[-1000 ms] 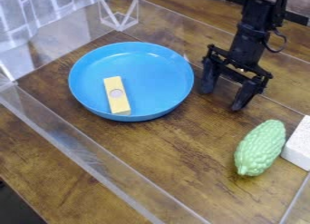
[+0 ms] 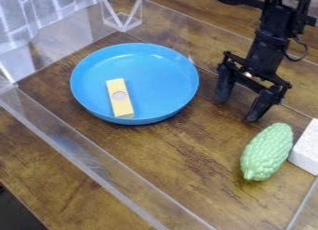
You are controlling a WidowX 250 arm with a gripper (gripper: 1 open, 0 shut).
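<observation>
The black gripper (image 2: 252, 96) is low at the right of the wooden table, its dark fingers spread near the surface, right of the blue plate (image 2: 172, 66). Nothing is between the fingers. The plate holds a pale yellow block (image 2: 119, 98) with a round mark on it. A green cabbage-like vegetable (image 2: 266, 152) lies at the lower right, below the gripper.
A white block (image 2: 306, 150) is at the right edge beside the vegetable. Clear barrier strips run along the left side. The lower middle of the table (image 2: 149, 178) is bare.
The arm and gripper have shifted slightly to the right and changed angle a little. The plate, block and vegetable have not moved.
</observation>
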